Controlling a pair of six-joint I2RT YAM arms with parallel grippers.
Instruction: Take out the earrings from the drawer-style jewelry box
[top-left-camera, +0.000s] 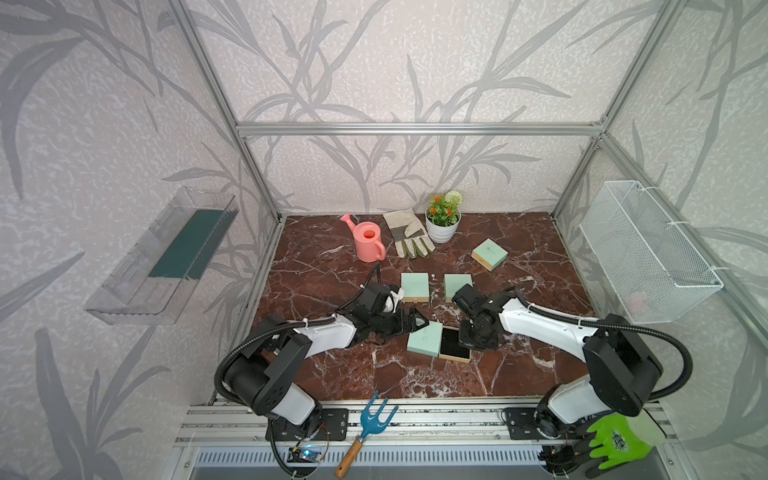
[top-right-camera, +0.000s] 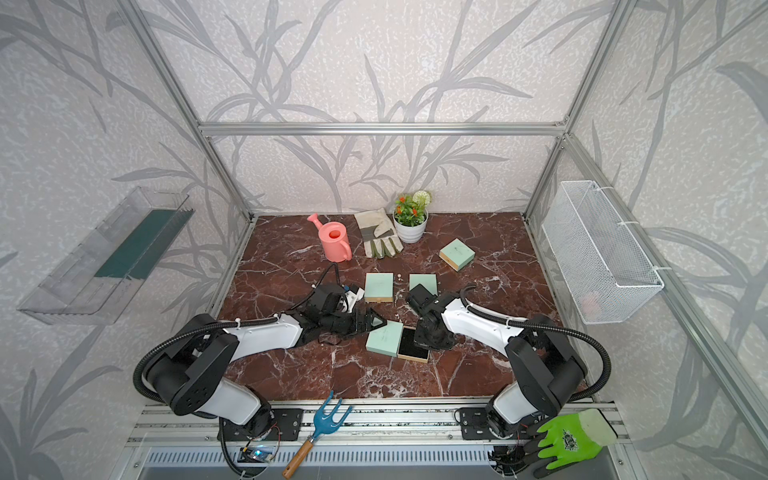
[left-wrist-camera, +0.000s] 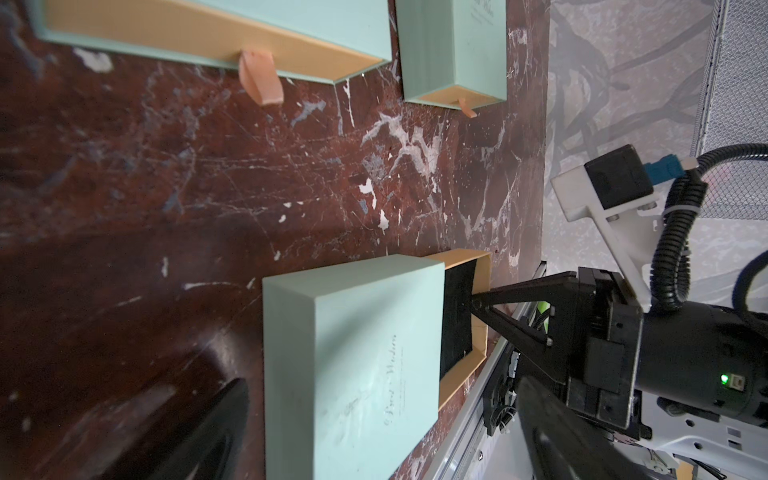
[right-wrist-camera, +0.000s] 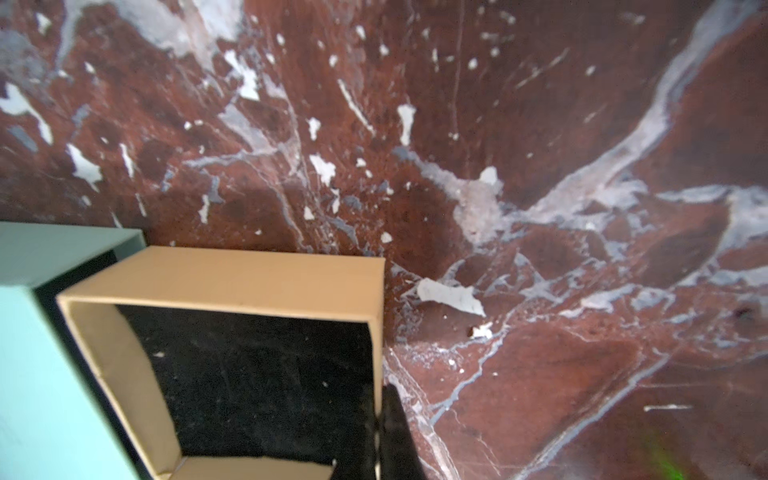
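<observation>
A mint-green jewelry box (left-wrist-camera: 376, 352) lies on the marble table, and its tan drawer (right-wrist-camera: 264, 280) is pulled out to the right. Black lining (right-wrist-camera: 264, 384) covers the drawer's floor; no earrings show on the visible part. My right gripper (top-left-camera: 472, 342) is at the drawer's outer end, its tips shut on the end wall. My left gripper (top-left-camera: 417, 321) is open above the box's left side; in the left wrist view its blurred fingers (left-wrist-camera: 196, 436) stand on either side of the box. Tiny white bits (top-left-camera: 433, 277), possibly earrings, lie between two boxes farther back.
More mint boxes stand behind: one left (top-left-camera: 414, 285), one right (top-left-camera: 457, 285), one at the back right (top-left-camera: 489, 253). A pink watering can (top-left-camera: 368, 240), gloves (top-left-camera: 409, 233) and a flower pot (top-left-camera: 441, 229) line the back. At the front edge lie a blue hand fork with a wooden handle and a green glove.
</observation>
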